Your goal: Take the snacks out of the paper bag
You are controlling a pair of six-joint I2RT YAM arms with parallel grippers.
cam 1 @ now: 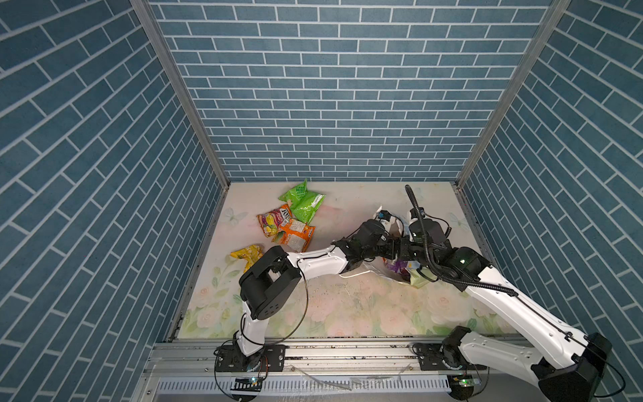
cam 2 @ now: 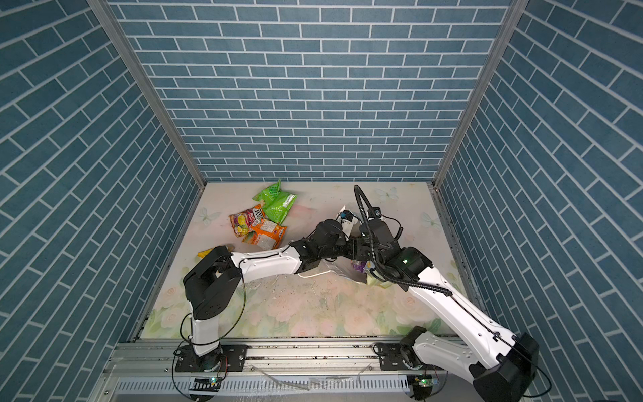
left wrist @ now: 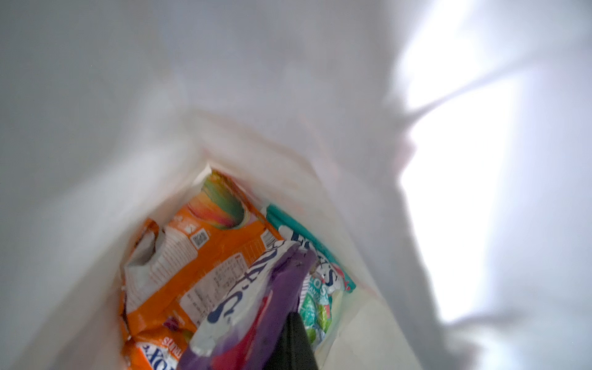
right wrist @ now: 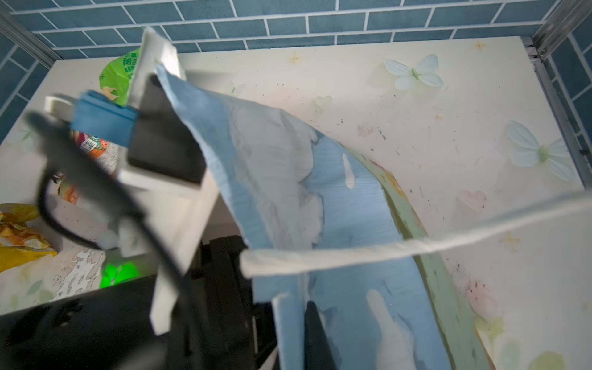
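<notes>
The paper bag point(right wrist: 351, 228), blue outside with a white handle, is on the right of the table, largely behind both grippers. Inside it, the left wrist view shows an orange snack pack point(left wrist: 191, 271), a purple-white pack point(left wrist: 259, 308) and a teal pack point(left wrist: 317, 296). A dark finger point(left wrist: 289, 345) of my left gripper lies at the purple pack; whether that pack is held is unclear. My right gripper is at the bag's blue edge, shut, its dark finger point(right wrist: 317, 345) beside the paper.
Snack packs lie at the table's left: green point(cam 1: 308, 204), red point(cam 1: 271, 221), orange point(cam 1: 298, 238) and yellow point(cam 1: 247, 258). The front of the table point(cam 1: 361, 194) is clear. Tiled walls surround it on three sides.
</notes>
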